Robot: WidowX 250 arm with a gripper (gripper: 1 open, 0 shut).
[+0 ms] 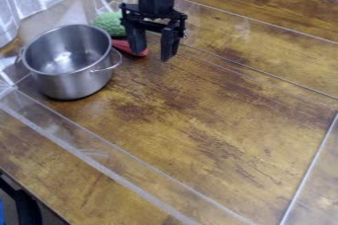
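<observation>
My black gripper (152,41) hangs at the upper middle, its two fingers pointing down and spread apart, with no object visible between them. Just behind and left of it are a red elongated object (126,47), partly hidden, and a green object (109,24), also partly covered by the gripper. A large steel pot (66,63) with handles stands to the left of these.
The wooden table (224,120) is clear across the middle, right and front. Clear strips run along its edges and across it. A pale crumpled covering lines the upper left behind the pot.
</observation>
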